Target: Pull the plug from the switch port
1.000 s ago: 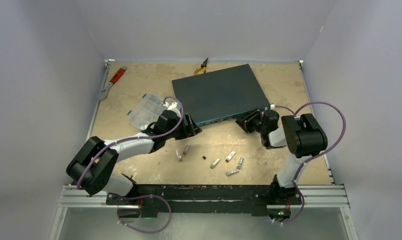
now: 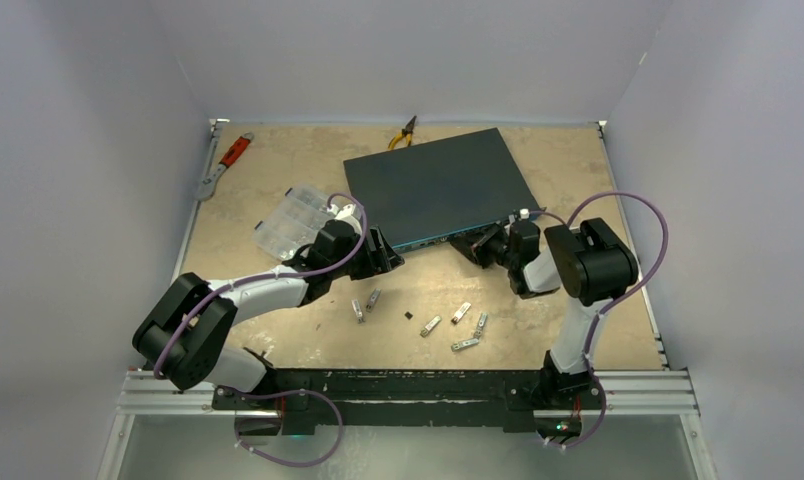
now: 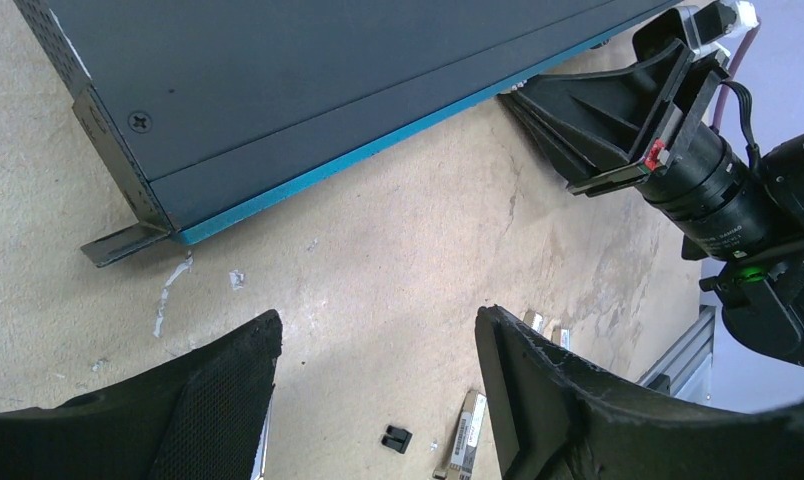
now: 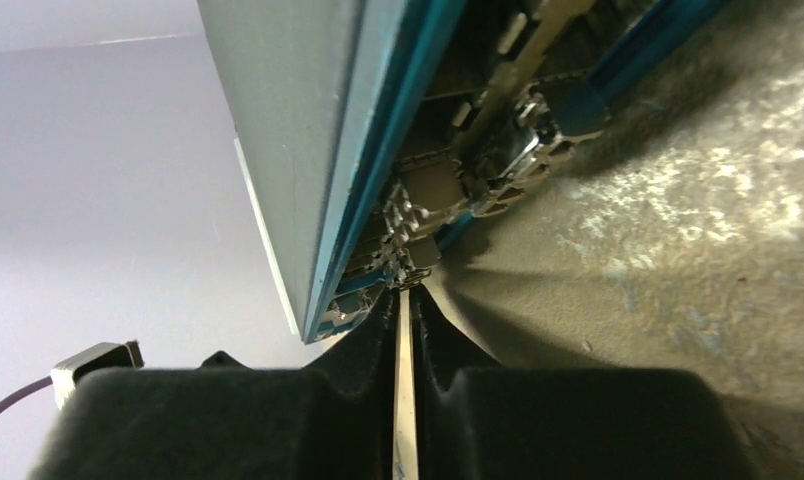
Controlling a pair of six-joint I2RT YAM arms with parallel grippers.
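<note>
The dark switch (image 2: 438, 185) lies on the table with its blue-edged front toward me. In the right wrist view its port row (image 4: 433, 195) runs under the blue edge, with small metal-cased parts sticking out. My right gripper has its tips right at one small protruding plug (image 4: 418, 257). Only a narrow gap shows between those fingers, and whether they touch the plug is unclear. From the left wrist view the right fingers (image 3: 578, 115) reach under the front edge. My left gripper is open and empty, in front of the switch's left corner.
Several metal modules (image 2: 461, 312) and a small black piece (image 3: 396, 438) lie on the table in front. A clear compartment box (image 2: 296, 222) is behind the left arm; pliers (image 2: 404, 133) and a red-handled tool (image 2: 225, 165) lie farther back.
My right gripper has moved left along the switch's front, and its fingers have drawn closer together. The left arm, the switch and the loose modules stay where they were.
</note>
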